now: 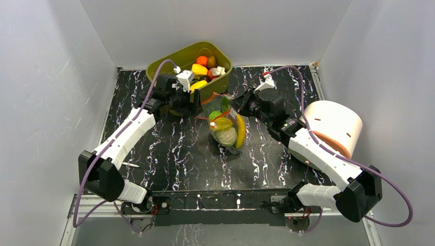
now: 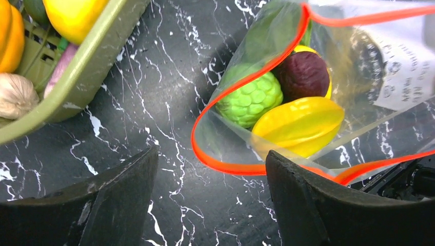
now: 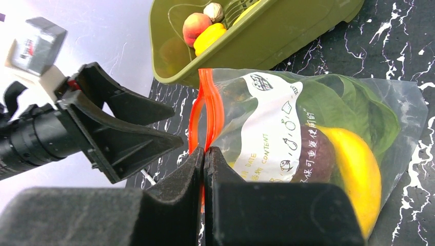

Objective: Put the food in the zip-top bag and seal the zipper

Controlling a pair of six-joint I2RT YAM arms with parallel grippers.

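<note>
The clear zip bag (image 1: 225, 133) with orange zipper lies mid-table, holding green produce (image 2: 249, 97), a yellow fruit (image 2: 297, 125), a dark round item (image 2: 302, 77), a pale cabbage-like item and a long yellow item (image 3: 354, 174). Its mouth gapes in the left wrist view. My left gripper hangs open just left of the mouth, empty. My right gripper is shut on the bag's orange zipper edge at the right side of the opening.
A green basket (image 1: 184, 54) of assorted food stands at the back left. A white cylinder (image 1: 333, 123) is at the right. The front table surface (image 1: 184, 169) is mostly clear; a thin white pen-like object lies at left.
</note>
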